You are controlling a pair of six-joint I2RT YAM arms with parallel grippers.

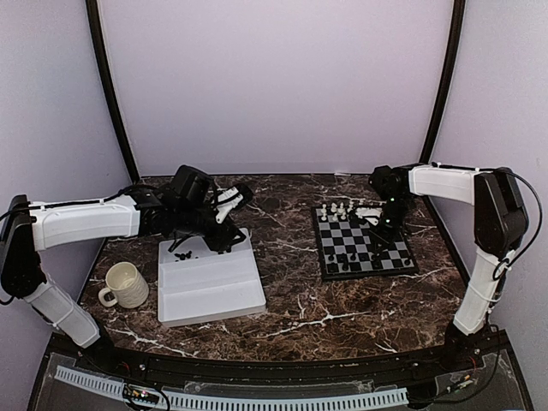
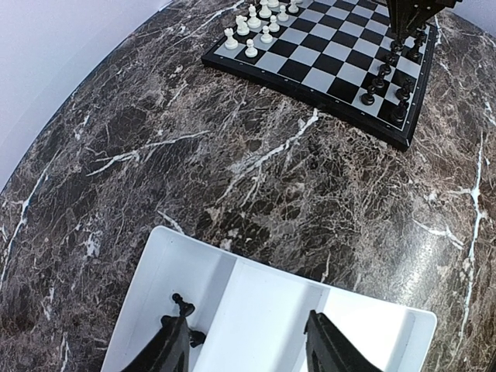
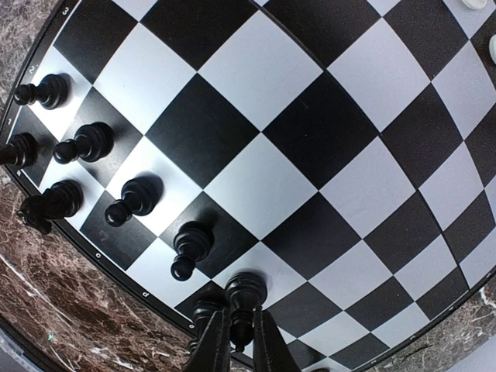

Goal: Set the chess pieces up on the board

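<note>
The chessboard carries white pieces on the far side and black pieces in rows on the near side. My right gripper is low over the board, its fingers around the top of a tall black piece; whether they touch it is unclear. My left gripper hangs part open, empty, over the white tray, where a few black pieces lie.
A white mug stands left of the tray. Bare marble table lies between tray and board. Walls bound the table at back and sides.
</note>
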